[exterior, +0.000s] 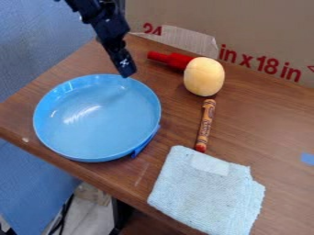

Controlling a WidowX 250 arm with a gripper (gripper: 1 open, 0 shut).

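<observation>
The black gripper (123,64) hangs just above the back rim of a blue plastic plate (95,110), to the left of a red object (174,60) that looks like a marker or rolling pin. Whether its fingers are open or shut is unclear. A pale yellow rounded object (204,77) stands right of it, and an orange crayon-like stick (205,124) lies below that. Something blue (143,142) sticks out from under the plate's right edge.
A light blue folded cloth (205,195) lies at the front right. A cardboard box (263,32) stands along the back. The right side of the wooden table (276,128) is mostly clear, with a small blue tape piece. The table's left edge borders blue fabric.
</observation>
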